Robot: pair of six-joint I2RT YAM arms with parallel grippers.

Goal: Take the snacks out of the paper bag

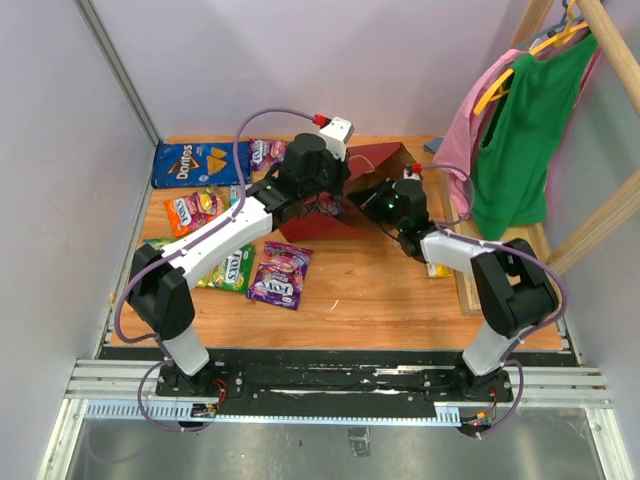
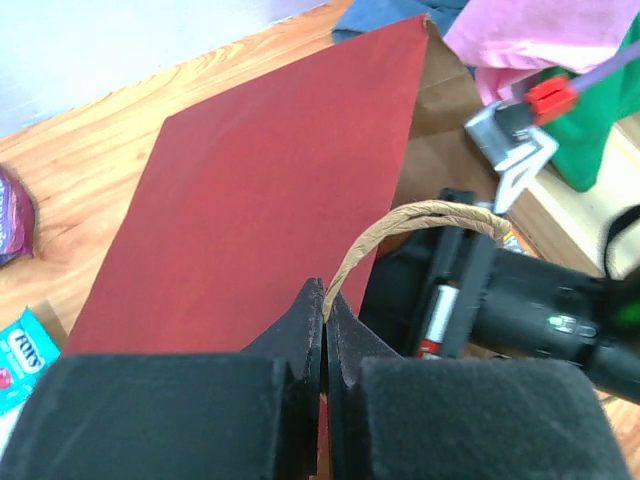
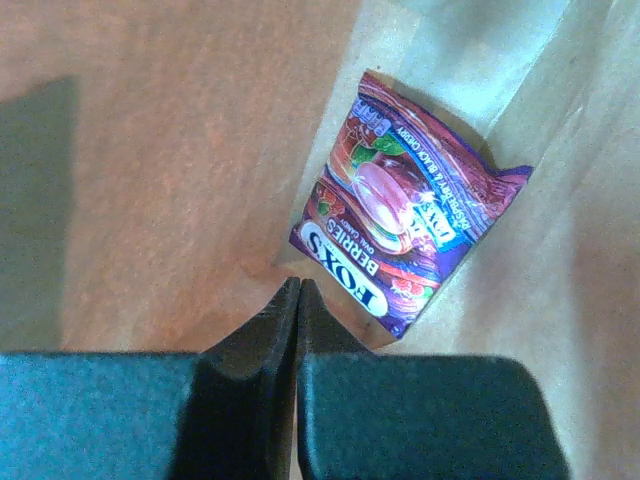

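The red paper bag (image 2: 270,170) lies on its side with its mouth facing right. My left gripper is shut on its twisted handle (image 2: 385,228). In the right wrist view a purple Foxs candy packet (image 3: 400,205) rests against the bag's brown inner walls. My right gripper is shut with nothing between its fingers, and the packet lies apart, beyond the tips. From above, the right gripper (image 1: 366,198) is at the bag's mouth. Part of the bag is hidden by both arms.
To the left lie a Doritos bag (image 1: 200,165), an orange packet (image 1: 195,212), a green packet (image 1: 236,270) and another purple Foxs packet (image 1: 280,276). A yellow packet (image 1: 440,271) is partly under the right arm. A wooden clothes rack (image 1: 547,250) borders the right side. The front middle is bare.
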